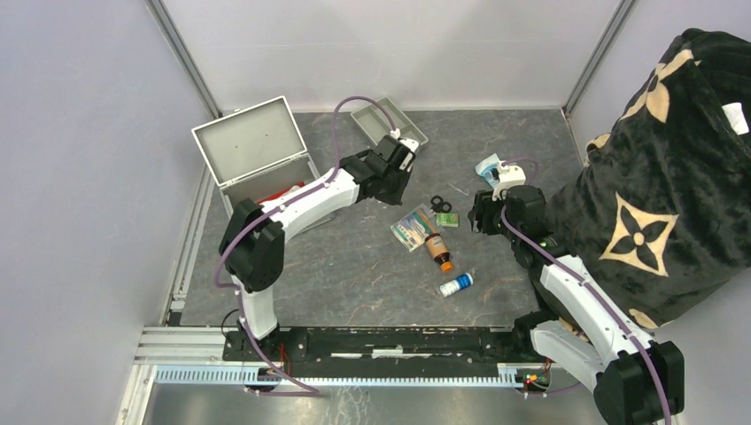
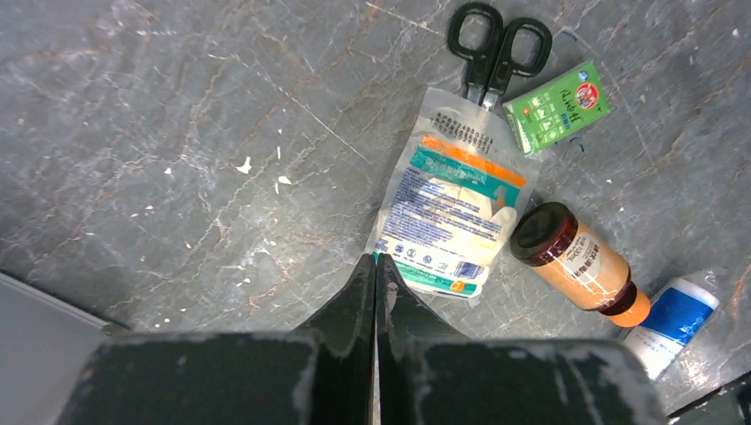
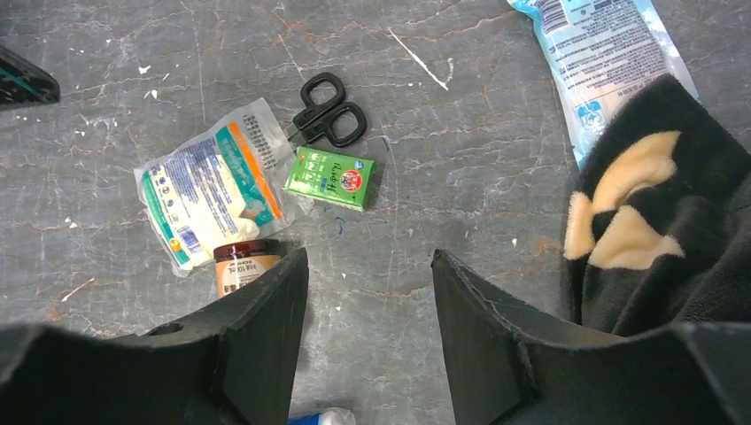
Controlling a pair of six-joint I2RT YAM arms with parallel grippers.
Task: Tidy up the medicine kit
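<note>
A plastic packet (image 2: 452,204) with orange and teal bands lies on the grey table beside black scissors (image 3: 345,124), a green box (image 3: 329,177), a brown bottle (image 2: 576,261) and a white-blue bottle (image 2: 673,323). My left gripper is raised above the table near the packet, fingertips together; whether anything is between them is unclear. My right gripper hangs over the right side of these items, open and empty. An open case (image 1: 248,142) with red contents stands at the left, partly hidden by the left arm.
A grey compartment tray (image 1: 412,133) sits at the back. A pale blue pack (image 3: 598,62) lies back right, next to a large black patterned blanket (image 1: 664,248) along the right side. The table's front middle is mostly clear.
</note>
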